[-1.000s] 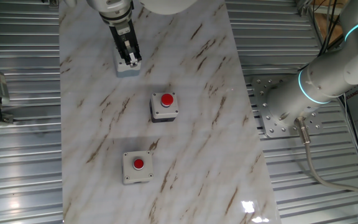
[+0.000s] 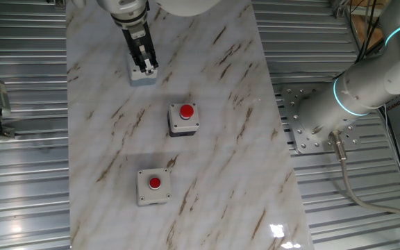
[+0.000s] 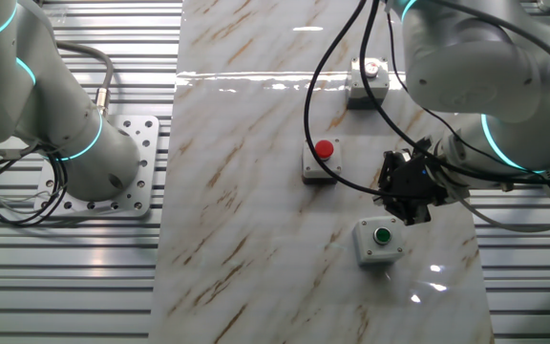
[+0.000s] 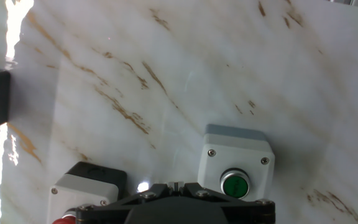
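My gripper [image 2: 147, 68] hangs over a pale box [image 2: 143, 78] at the top of the table in exterior view 1, hiding most of its top. In exterior view 2 that box carries a green button [image 3: 382, 235], and the black gripper [image 3: 386, 187] is held above and beside it. Along the bottom of the wrist view the gripper looks shut, its tips together in the middle with nothing visible between them. Just right of them is the green button [image 4: 235, 185] on its box. A red button [image 2: 187, 111] tops the middle box.
Another box with a red button [image 2: 155, 183] stands farther from the gripper. Black cables [image 3: 310, 105] loop from the arm in exterior view 2. The marble-patterned tabletop [image 2: 242, 187] is otherwise clear, and a robot base [image 2: 325, 118] stands beside it.
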